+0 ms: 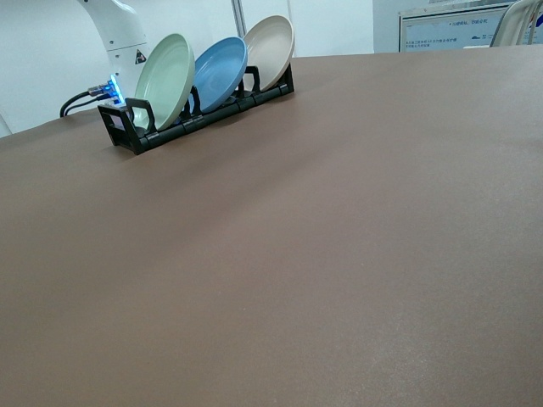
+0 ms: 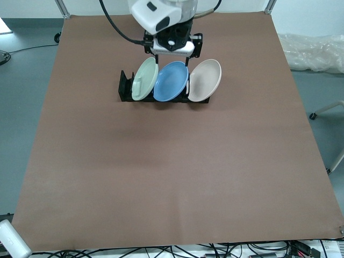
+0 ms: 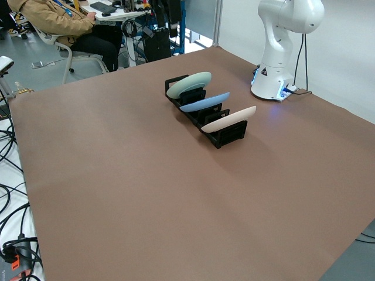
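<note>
A black rack [image 2: 126,89] holds three upright plates: a pale green plate [image 2: 144,80], a blue plate [image 2: 170,81] and a white plate [image 2: 204,80], also seen from low down in the top view and side-on in the right view. My gripper [image 2: 171,58] is at the upper middle of the left view, above the rack, its two black fingers pointing down at either side of the blue plate's top. Whether it is open or shut on anything I cannot tell. The finger ends show in front of the plates.
The brown table [image 2: 172,172] is clear in front of and around the rack. Cables lie along its near edge in the left view. In the right view the white arm base [image 3: 269,85] stands behind the rack, and a seated person is beyond the far edge.
</note>
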